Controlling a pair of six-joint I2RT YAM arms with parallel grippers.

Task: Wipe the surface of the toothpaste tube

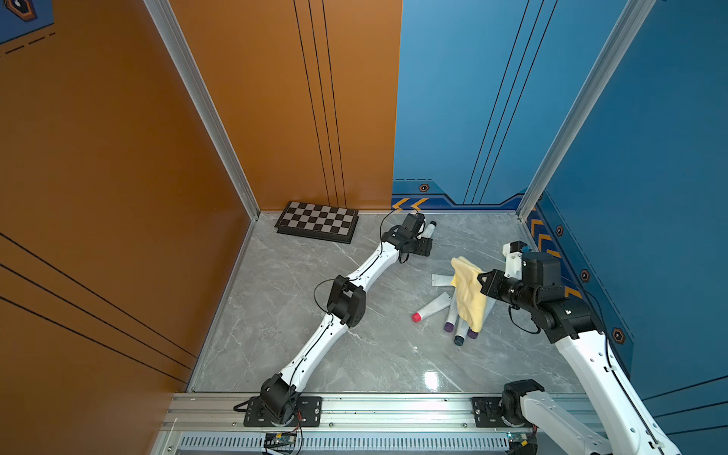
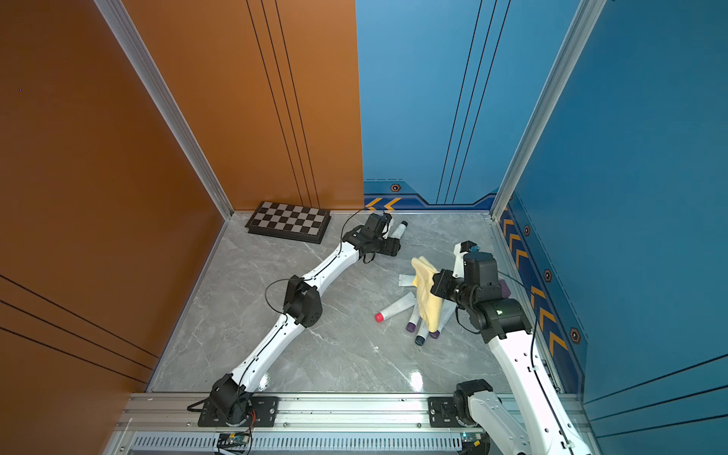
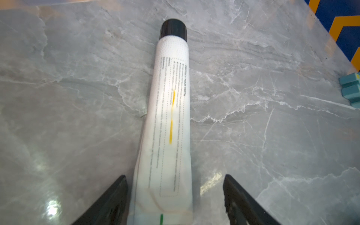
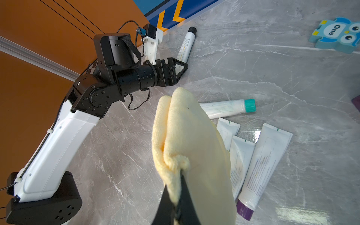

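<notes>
A white toothpaste tube (image 3: 168, 123) with a black cap lies on the grey surface at the back, with short yellow streaks along its label. My left gripper is open around the tube's flat end, a finger on each side; the top left view shows it low there. My right gripper is shut on a yellow cloth (image 4: 193, 150), which hangs above several other tubes in the middle right; the cloth partly hides them.
A checkered board (image 1: 317, 220) lies at the back left. A blue owl block (image 4: 333, 35) sits right of the black-capped tube. Other tubes (image 1: 428, 307) lie in front. The left side of the surface is clear except for the checkered board.
</notes>
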